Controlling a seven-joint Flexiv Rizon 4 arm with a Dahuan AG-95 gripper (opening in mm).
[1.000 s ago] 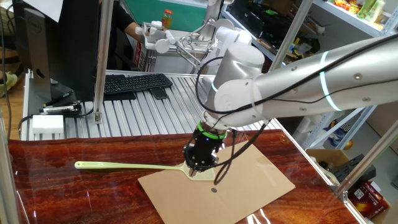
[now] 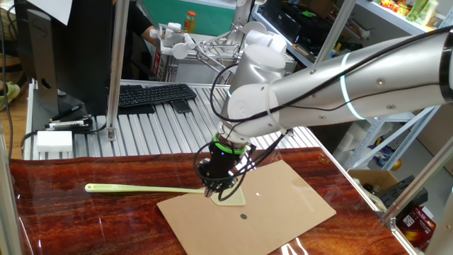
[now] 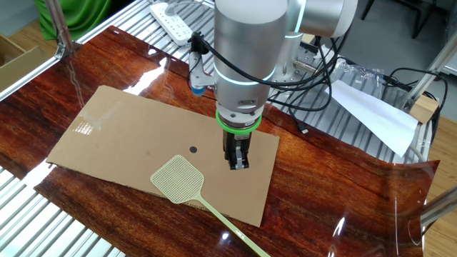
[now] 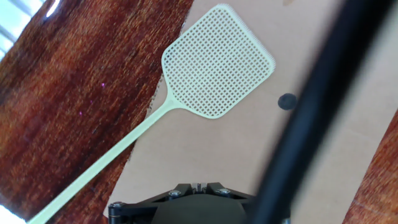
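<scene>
A pale green fly swatter (image 3: 177, 179) lies with its mesh head on a brown cardboard sheet (image 3: 128, 135). Its long handle (image 2: 141, 188) reaches past the cardboard's edge over the dark red wood-grain surface. My gripper looks shut, its black fingertips close together at the bottom of the wrist view with nothing visible between them. In exterior view 2 the gripper (image 3: 239, 165) hangs above the cardboard, apart from the swatter's head. Exterior view 1 shows the arm and cables covering part of the mesh. A small black disc or spot (image 4: 286, 101) is on the cardboard beside the head.
A black cable (image 4: 305, 118) crosses the wrist view. Behind the wood-grain surface (image 2: 56, 212) are a keyboard (image 2: 156, 98) and a white box (image 2: 54, 141). A power strip (image 3: 171, 23) and a white sheet (image 3: 375, 114) lie on the slatted table. Much of the cardboard is bare.
In exterior view 1 my arm and gripper have moved left, toward the swatter's handle side, with the hanging cable shifting along. The swatter and cardboard have stayed in place.
</scene>
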